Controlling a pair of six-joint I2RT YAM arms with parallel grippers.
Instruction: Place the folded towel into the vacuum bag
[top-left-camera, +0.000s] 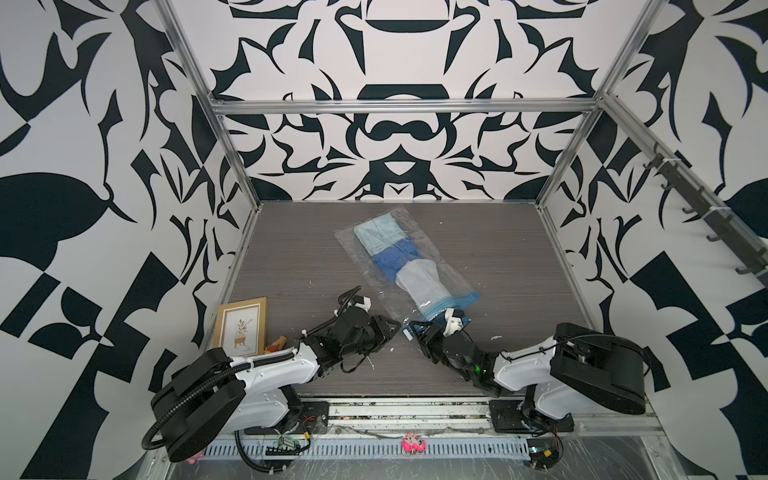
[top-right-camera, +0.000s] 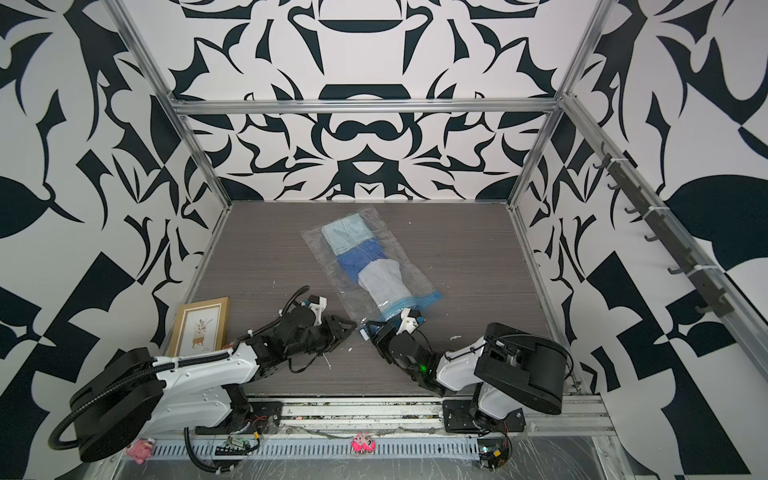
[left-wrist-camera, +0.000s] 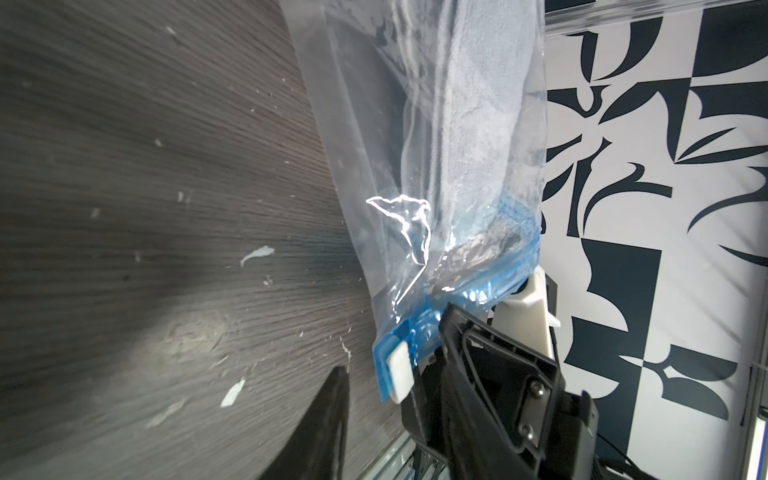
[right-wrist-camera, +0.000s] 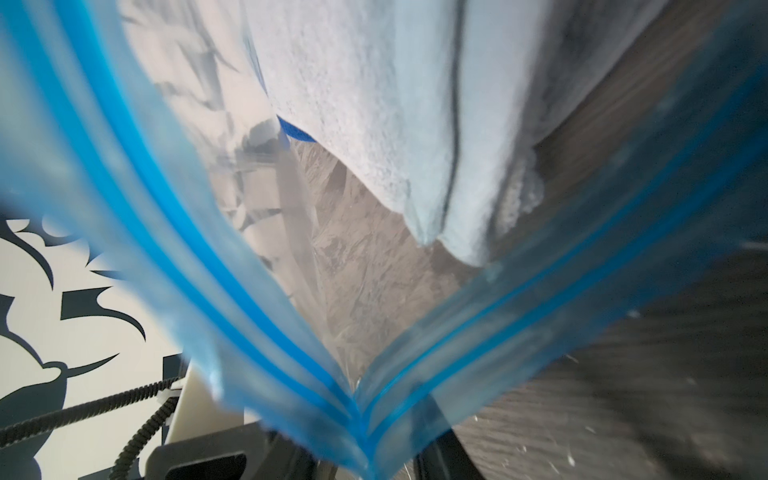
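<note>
A clear vacuum bag (top-left-camera: 448, 276) with a blue zip mouth lies diagonally across the table. Inside it, end to end, are a light-blue towel (top-left-camera: 380, 233), a darker blue towel (top-left-camera: 395, 257) and a folded white towel (top-left-camera: 421, 281) nearest the mouth. The right wrist view looks into the spread mouth; the white towel's folded edge (right-wrist-camera: 464, 224) is inside. My right gripper has its fingers apart around the corner of the zip strip (right-wrist-camera: 264, 312). Left of the white slider (left-wrist-camera: 400, 372), my left gripper stands open and empty, close to the right gripper.
A gold picture frame (top-left-camera: 241, 326) rests at the left edge, with a small orange object (top-left-camera: 277, 344) beside it, partly behind the left arm. Small white scraps (left-wrist-camera: 233, 393) dot the wood. Open table (top-left-camera: 496, 240) stretches to the bag's right.
</note>
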